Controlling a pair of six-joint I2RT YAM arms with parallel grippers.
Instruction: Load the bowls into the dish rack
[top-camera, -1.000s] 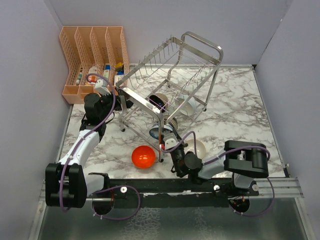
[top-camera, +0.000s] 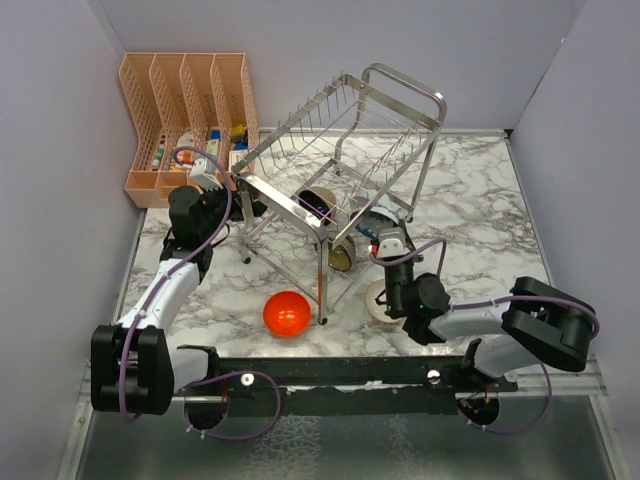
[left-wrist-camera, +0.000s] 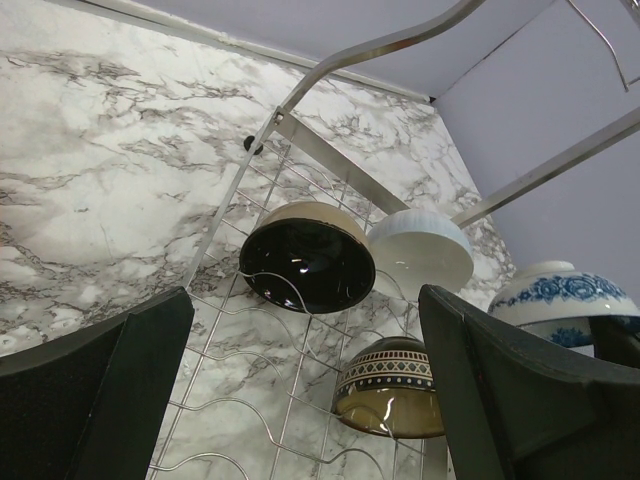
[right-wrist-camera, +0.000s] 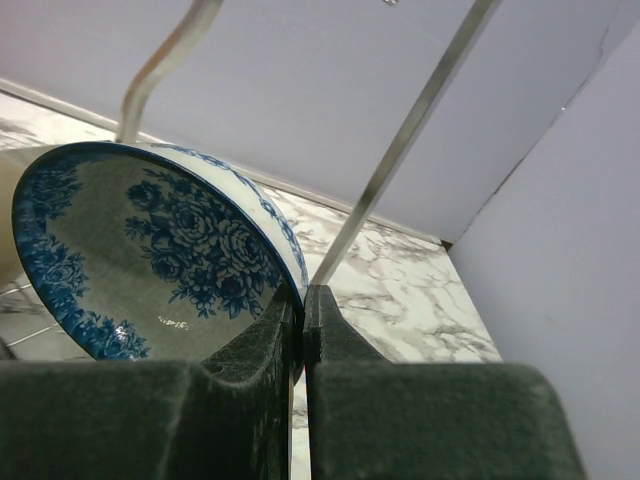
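My right gripper is shut on the rim of a blue floral bowl (right-wrist-camera: 180, 250), held on its side at the rack's right. The dish rack (top-camera: 280, 203) holds a black bowl (left-wrist-camera: 300, 270), a white bowl (left-wrist-camera: 420, 262) and a patterned olive bowl (left-wrist-camera: 385, 400) on its lower wires. My left gripper stands open at the rack's left end, empty, above those wires. A red bowl (top-camera: 287, 313) sits on the counter in front of the rack. A cream bowl (top-camera: 380, 308) lies partly hidden under the right arm.
A peach divided organizer (top-camera: 150, 110) stands at the back left with small items. Grey walls close the sides and back. Marble counter is clear right of the rack (top-camera: 480, 200).
My right gripper has moved right and toward the back, carrying the floral bowl along the rack's right side. The left arm has not moved.
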